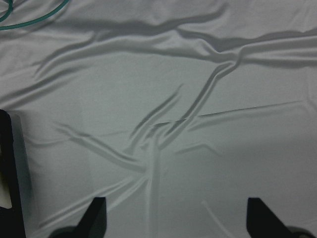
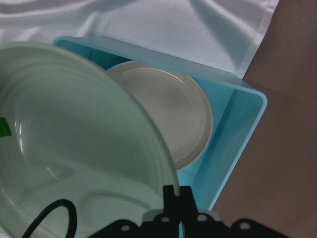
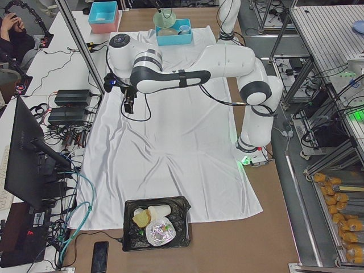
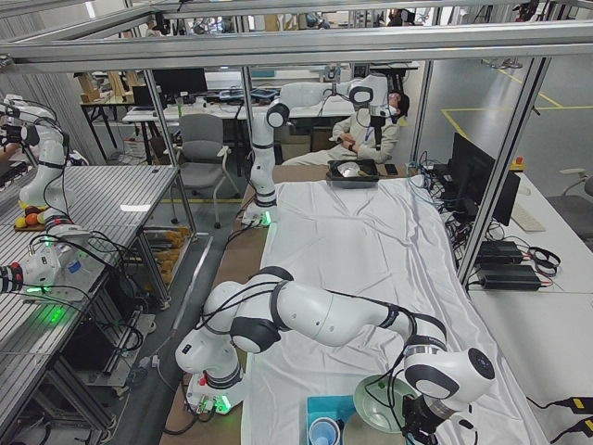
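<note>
A pale green bowl (image 2: 79,129) is pinched at its rim by my right gripper, above and beside a light blue bin (image 2: 228,124) holding a beige round dish (image 2: 168,114). In the camera right view the bowl (image 4: 371,394) and bin (image 4: 315,408), with a small blue-rimmed cup (image 4: 323,433) in it, sit at the bottom. My left gripper is open over bare white cloth, fingers wide apart, nothing between them.
A black tray (image 3: 131,236) with sponge, roll and foil dish lies on the table's near edge in the left camera view, beside a phone (image 3: 99,256). The middle of the white cloth (image 3: 170,148) is clear. Cables and monitor border the left side.
</note>
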